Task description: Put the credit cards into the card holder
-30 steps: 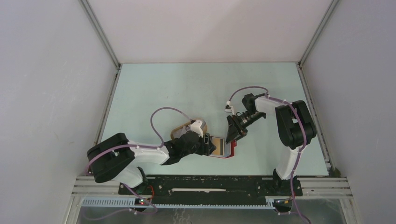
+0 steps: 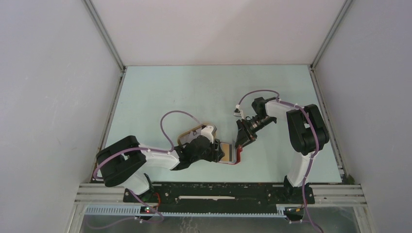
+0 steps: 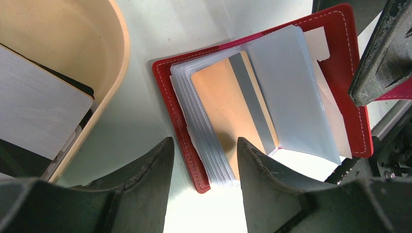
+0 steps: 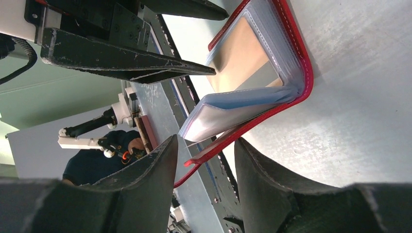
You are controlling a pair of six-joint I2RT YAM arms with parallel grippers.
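The red card holder point(image 3: 167, 90) lies open on the table, clear sleeves point(image 4: 233, 111) fanned up on its right side, an orange card with a dark stripe point(image 3: 218, 102) in a sleeve. My left gripper point(image 2: 216, 150) is over the holder's left part; in its wrist view point(image 3: 204, 145) the fingertips are at the orange card and sleeve edge, shut with something between, though exactly what is unclear. My right gripper stands open at the holder's right end, its fingertips either side of the red cover and sleeves.
A tan oval container point(image 3: 109, 19) with white and dark cards point(image 3: 39, 102) sits left of the holder, close to my left gripper. The back of the table point(image 2: 194, 87) is clear. Both arms are close together at the front middle.
The holder's right red flap and sleeves now stand more upright beside my right gripper. My left arm has shifted slightly since a second ago.
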